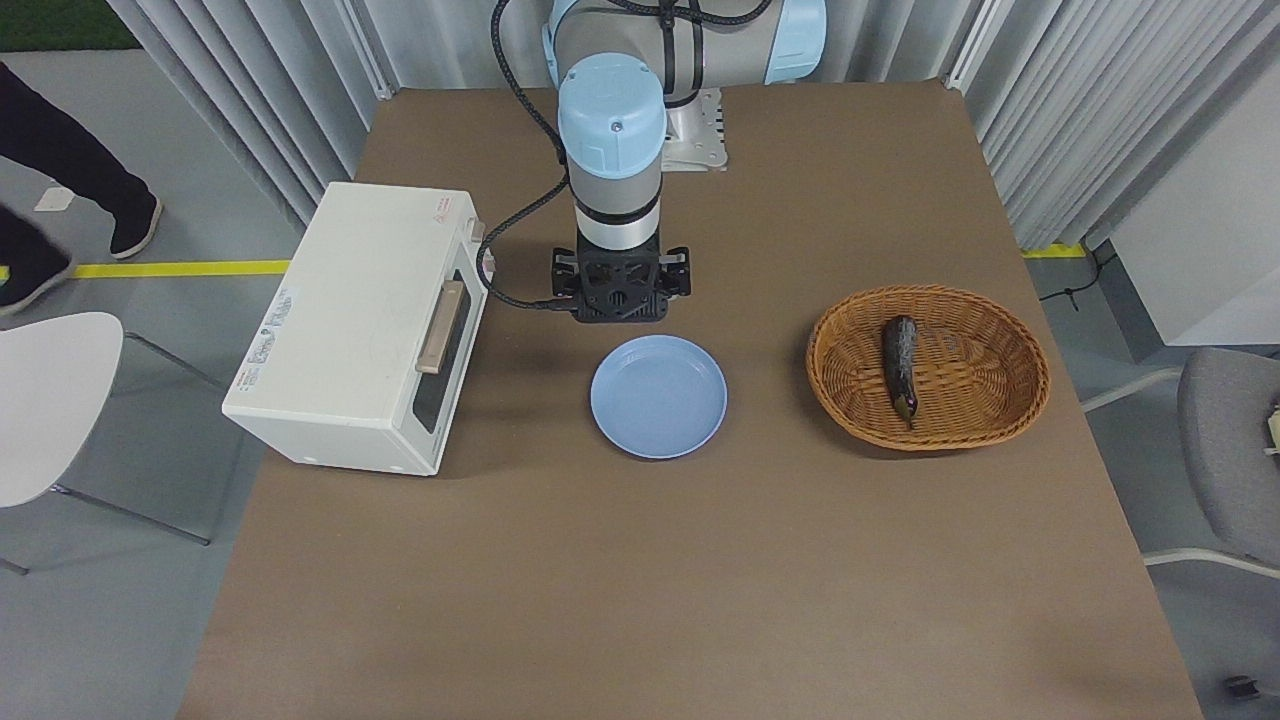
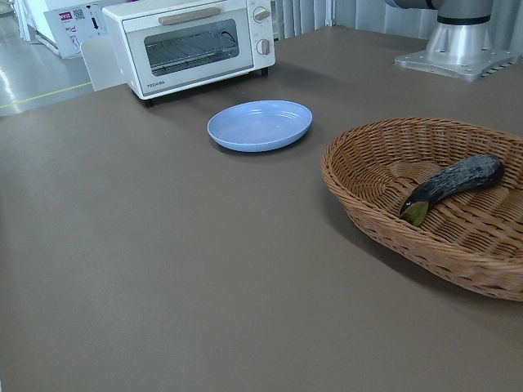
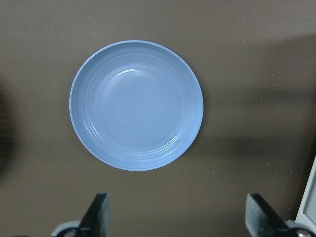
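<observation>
A dark, long eggplant with a greenish end [image 1: 902, 366] [image 2: 449, 184] lies in a woven wicker basket [image 1: 996, 396] [image 2: 368, 212] on the right of the table in the front view. An empty light blue plate [image 1: 659, 396] [image 2: 259, 125] [image 3: 136, 105] sits on the table between the basket and a white toaster oven [image 1: 336, 312] [image 2: 196, 49]. My gripper is high over the table near the plate; in the wrist view its two fingers stand wide apart, open, with nothing between them.
The toaster oven's door is closed, its handle facing the plate. The table's front half [image 1: 684, 600] is bare. Chairs stand beside both table sides, and a person's legs show at the upper left of the front view.
</observation>
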